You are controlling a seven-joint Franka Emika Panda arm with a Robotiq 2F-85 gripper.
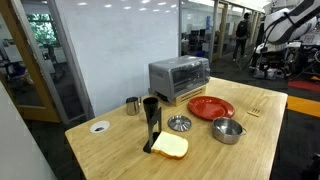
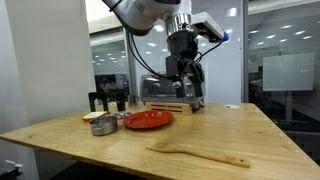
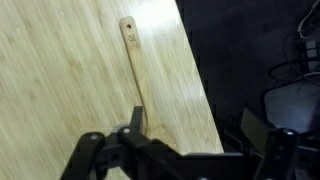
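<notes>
A wooden slotted spatula (image 2: 200,153) lies on the bare near part of the table in exterior view 2. The wrist view shows its long handle (image 3: 136,65) with a hole at the end, and its bowl (image 3: 160,134) partly hidden behind a gripper finger. My gripper is open above the table edge, nothing between its fingers. In exterior view 2 the gripper (image 2: 188,72) hangs well above the table, below the white arm (image 2: 172,32).
A red plate (image 1: 210,107), metal pot (image 1: 228,131), bread slice (image 1: 170,146), metal lid (image 1: 179,123) and black upright object (image 1: 152,120) stand on the table. A toaster oven (image 1: 180,77) sits at the back. In the wrist view, dark floor (image 3: 235,45) lies beyond the table edge.
</notes>
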